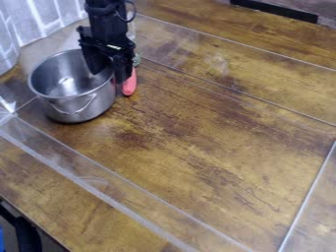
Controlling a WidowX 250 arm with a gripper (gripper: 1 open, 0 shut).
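A steel pot [73, 98] with a thin wire handle stands at the left of the wooden surface. My black gripper [110, 64] is low over the pot's back right rim. A pink elongated object [129, 85] lies just right of the pot, beside the gripper, partly hidden by it. The fingertips are dark and small, so I cannot tell their state or whether anything is between them.
The wooden surface [223, 138] is clear in the middle and right. A pale crinkled wall or backing [29, 25] runs along the back left. A dark edge [282, 10] lies at the back right.
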